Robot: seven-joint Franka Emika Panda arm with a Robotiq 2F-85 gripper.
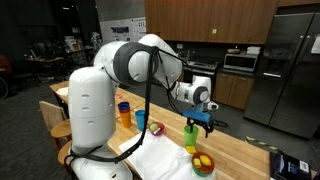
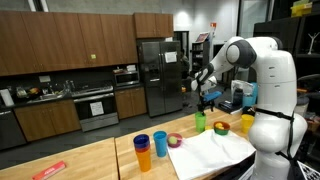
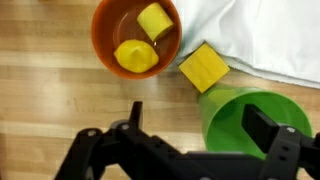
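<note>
A tall green cup (image 1: 190,138) stands on the wooden table, its round mouth visible in the wrist view. My gripper is open above the cup's rim. One of its fingers (image 3: 265,128) overlaps the cup's opening, while the other is over bare wood outside it. Whether the finger over the mouth reaches inside, I cannot tell. Beside the cup lies a yellow block (image 3: 204,68). A reddish-brown bowl (image 3: 103,38) near it holds a yellow lemon-like piece (image 3: 136,55) and a yellow block-like piece (image 3: 155,21).
A white cloth (image 1: 150,160) covers the table's middle. Beyond it are a pink bowl (image 2: 174,139), blue cups (image 2: 160,138) and stacked orange cups (image 2: 144,158). Bare wood (image 1: 240,150) lies free on the bowl's other side.
</note>
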